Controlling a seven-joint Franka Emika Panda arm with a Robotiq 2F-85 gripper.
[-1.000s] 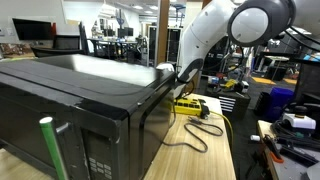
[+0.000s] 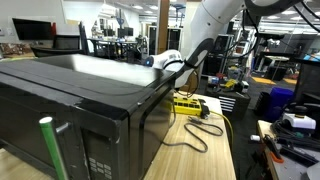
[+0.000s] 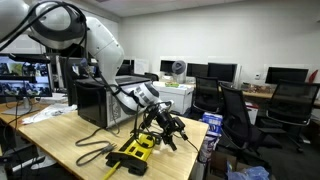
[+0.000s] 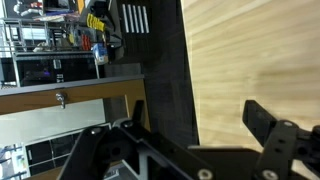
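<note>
In exterior view 2, my gripper (image 3: pixel 182 137) hangs over the wooden table beside a yellow-and-black tool (image 3: pixel 134 150). Two dark fingers (image 4: pixel 262 122) reach into the wrist view from below and stand wide apart, so the gripper is open. Bare wood and the table's edge show beyond them, with nothing between. Exterior view 1 shows the yellow tool (image 2: pixel 188 104) on the table past a large black microwave-like box (image 2: pixel 100 110); the gripper itself is hard to make out there.
A dark cable (image 2: pixel 212 128) curls on the table (image 2: pixel 190 160) near the box. Office chairs (image 3: pixel 255 112) stand past the table's edge. Bare wood lies in front of the gripper in the wrist view.
In exterior view 1 the arm still reaches just behind the black box, and slightly less of it shows at the upper right. The box, yellow tool and cable have stayed put.
</note>
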